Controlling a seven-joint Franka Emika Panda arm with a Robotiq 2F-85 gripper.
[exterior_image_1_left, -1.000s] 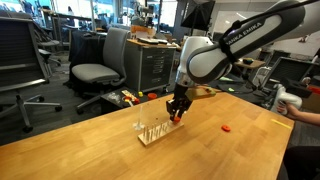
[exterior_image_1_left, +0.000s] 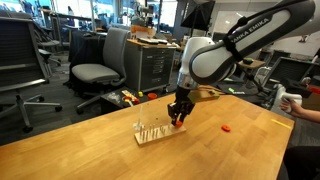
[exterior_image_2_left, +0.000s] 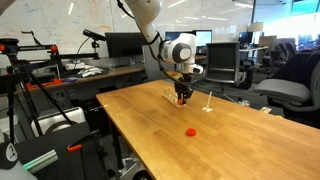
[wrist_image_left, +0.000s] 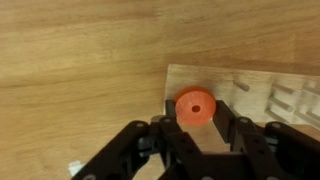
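Observation:
A light wooden board (exterior_image_1_left: 160, 135) with a row of upright pegs rests on the table. At its right end, my gripper points downward, shut on a red-orange round piece (wrist_image_left: 195, 106). The same piece (exterior_image_1_left: 179, 124) appears as a small red spot under the fingers in exterior view 1. Seen from above, the piece covers part of the board's end, with several pegs (wrist_image_left: 290, 102) off to the right. Whether a peg passes into the piece is hidden. A second red piece (exterior_image_2_left: 191, 132) lies alone on the table.
A thin white upright object (exterior_image_2_left: 208, 102) stands on the table, apart from the board. Bare tabletop (exterior_image_1_left: 70, 150) spreads widely on the left in exterior view 1. Office chairs (exterior_image_1_left: 100, 75) stand beyond the table edge.
My gripper and the red piece have moved slightly sideways at the board's right end. The board appears to have turned slightly. The loose red piece has stayed put.

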